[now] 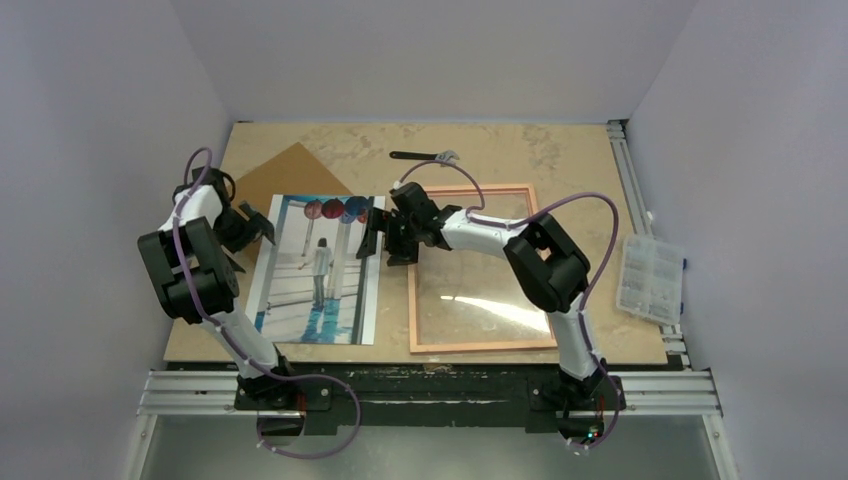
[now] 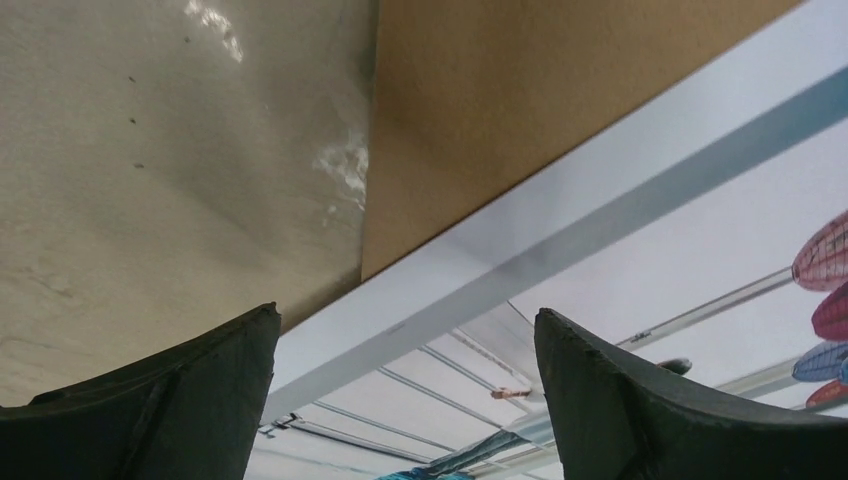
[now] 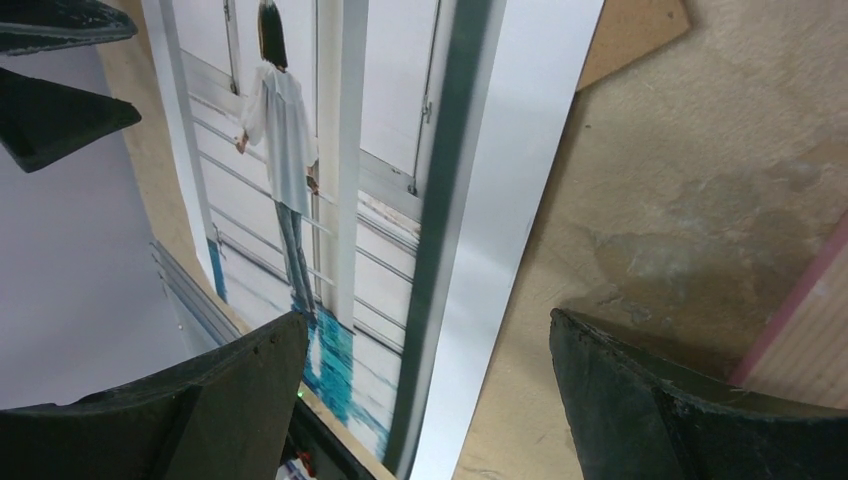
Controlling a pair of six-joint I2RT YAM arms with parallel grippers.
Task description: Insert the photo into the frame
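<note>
The photo [image 1: 300, 290] of a figure and balloons lies flat on the left of the table, partly over a brown board [image 1: 290, 165]. My left gripper [image 1: 250, 235] is open at the photo's left edge; its white border [image 2: 480, 240] runs between the fingers in the left wrist view. My right gripper [image 1: 380, 240] is open over the photo's right edge, with that border [image 3: 500, 200] between its fingers in the right wrist view. The wooden frame [image 1: 480, 348] with a clear pane lies to the right.
A wrench [image 1: 420, 155] lies at the back centre. A clear compartment box [image 1: 648, 285] sits at the right edge. The back right of the table is clear.
</note>
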